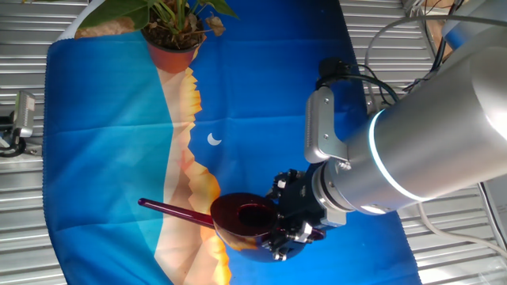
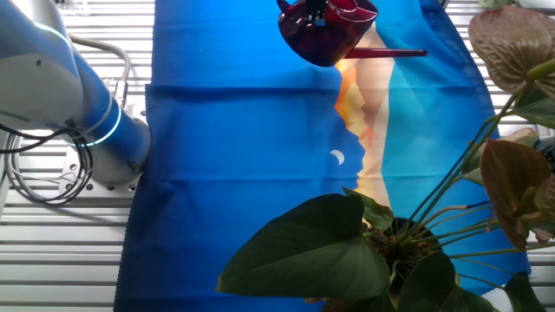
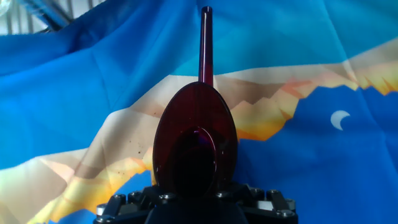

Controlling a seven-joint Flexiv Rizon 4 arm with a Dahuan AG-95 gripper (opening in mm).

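Observation:
A dark red, glossy watering can (image 1: 242, 226) with a long thin spout (image 1: 174, 211) is held at its rear side by my gripper (image 1: 281, 219), which is shut on it. Its spout points left in exterior view 1 and away from me in the wrist view, where the can's open top (image 3: 194, 165) faces the camera. The black fingers (image 3: 118, 205) show at the lower edge there, and the can hides where they grip. In exterior view 2 the can (image 2: 325, 35) appears at the top, seemingly above the cloth. A potted plant (image 1: 173, 59) stands at the upper left in exterior view 1.
A blue printed cloth (image 1: 261, 103) covers the table, with clear space between can and plant. Broad leaves (image 2: 303, 251) spread over the near part of exterior view 2. Ribbed metal (image 1: 24, 190) borders the cloth.

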